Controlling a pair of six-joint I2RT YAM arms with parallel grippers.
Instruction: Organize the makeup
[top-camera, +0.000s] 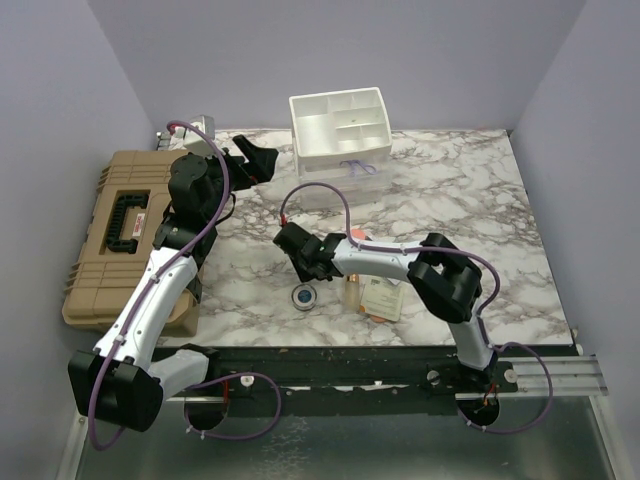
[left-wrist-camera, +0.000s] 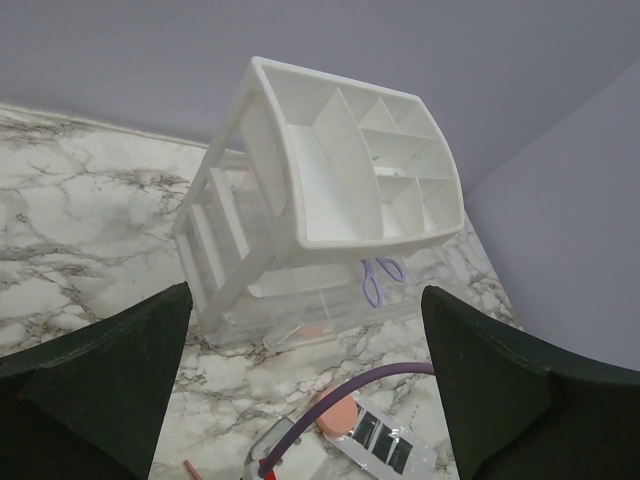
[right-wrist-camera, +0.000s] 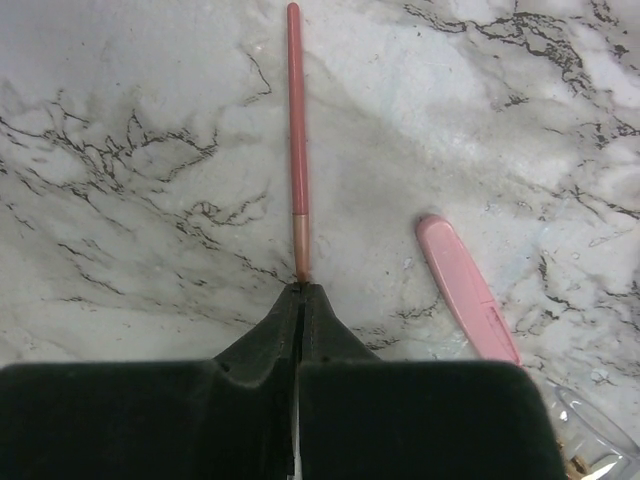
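Note:
In the right wrist view a thin pink pencil-like stick (right-wrist-camera: 297, 130) lies on the marble, its near end at the shut fingertips of my right gripper; I cannot tell if it is pinched. A short pink item (right-wrist-camera: 460, 285) lies beside it. My left gripper is open and raised, facing the white organizer (left-wrist-camera: 338, 180), whose clear lower part holds purple scissors (left-wrist-camera: 371, 285). A pink round item (left-wrist-camera: 337, 416) lies below. In the top view a round silver item (top-camera: 304, 297), a gold bottle (top-camera: 351, 293) and a cream palette (top-camera: 382, 300) lie near the front.
A tan hard case (top-camera: 110, 270) fills the table's left side. The marble at the right (top-camera: 500, 230) is clear. Walls stand behind and at both sides.

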